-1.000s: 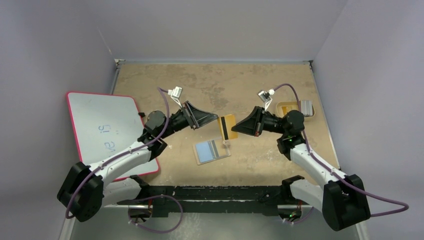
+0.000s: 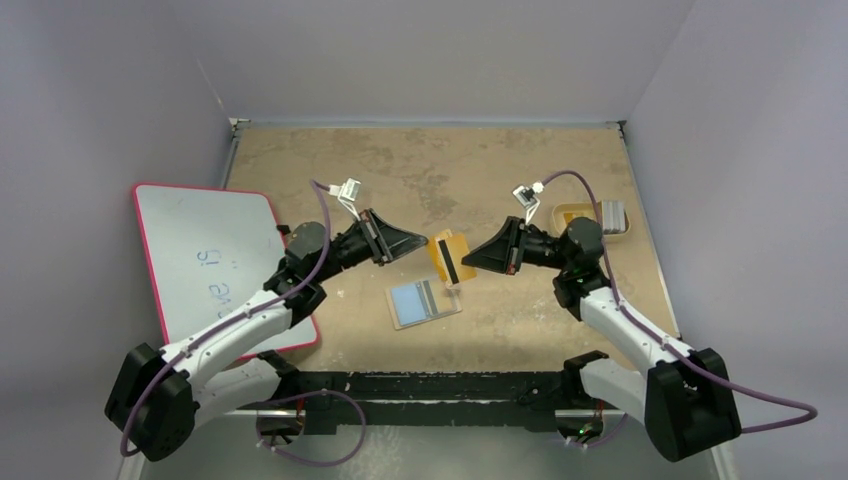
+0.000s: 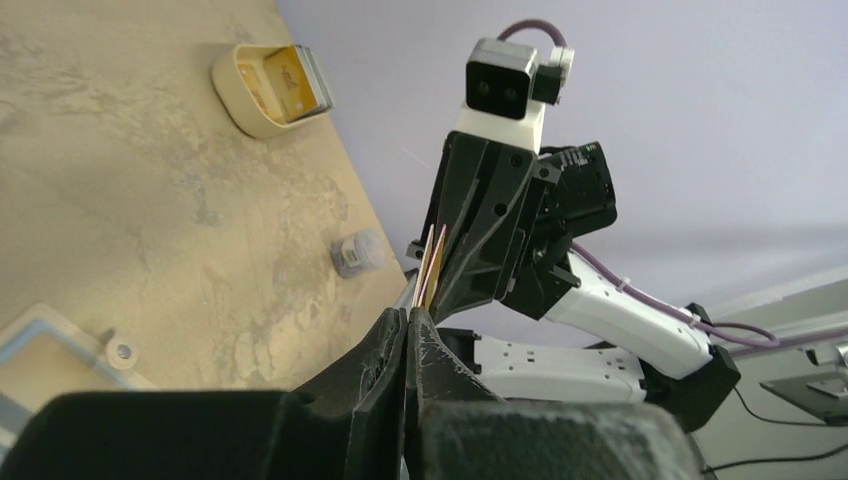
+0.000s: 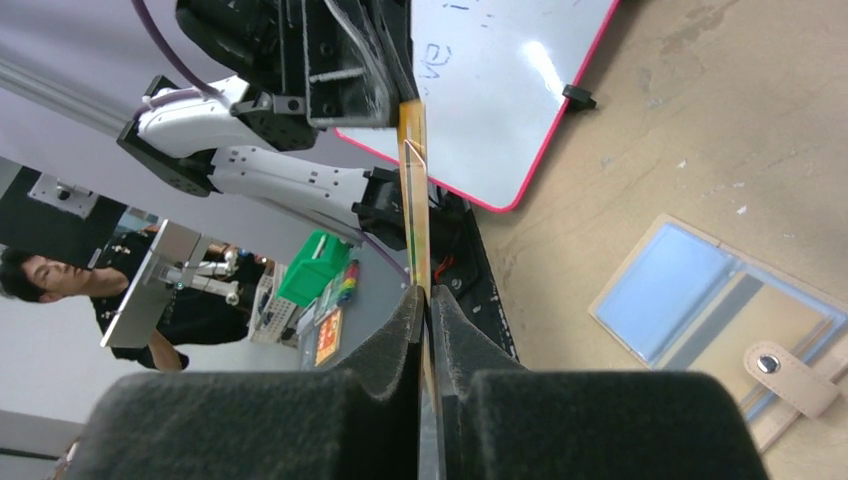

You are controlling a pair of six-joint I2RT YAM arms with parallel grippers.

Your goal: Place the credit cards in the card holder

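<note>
Between my two grippers, above the table, hang yellow-orange credit cards [image 2: 462,256] with a dark stripe, two overlapping and slightly fanned apart. My right gripper [image 2: 466,263] is shut on their right side. At the left edge, my left gripper [image 2: 425,240] is shut on the protruding card [image 2: 436,253]. The left wrist view shows the cards edge-on as thin strips [image 3: 431,265] running between both sets of fingertips. The card holder [image 4: 735,320], with a pale blue panel, clear window and snap strap, lies flat on the table below the cards.
A cream tray [image 3: 236,90] with more cards [image 3: 291,84] stands at the far right. A small clear jar [image 3: 357,254] is near the right arm. The whiteboard [image 2: 200,250] occupies the left side. Open table lies behind the grippers.
My left gripper has shifted slightly left, and the cards, which looked like one stack, are now fanned apart with one sticking out leftward. The right gripper has barely moved.
</note>
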